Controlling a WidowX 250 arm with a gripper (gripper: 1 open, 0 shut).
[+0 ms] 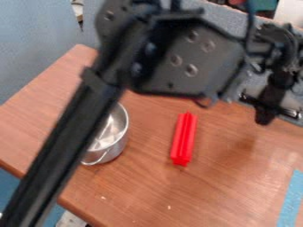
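Note:
A steel pot (109,142) stands on the wooden table (142,199), its left part hidden behind a dark arm segment. A red elongated object (183,138) lies to the pot's right. My gripper (268,113) is at the right, above the table and beyond the red object; it is dark and blurred, and nothing shows between its fingers. It looks shut.
A blue strip (288,199) lies at the table's lower right. Grey padded walls (42,40) border the back and left. The front middle and right of the table are otherwise clear.

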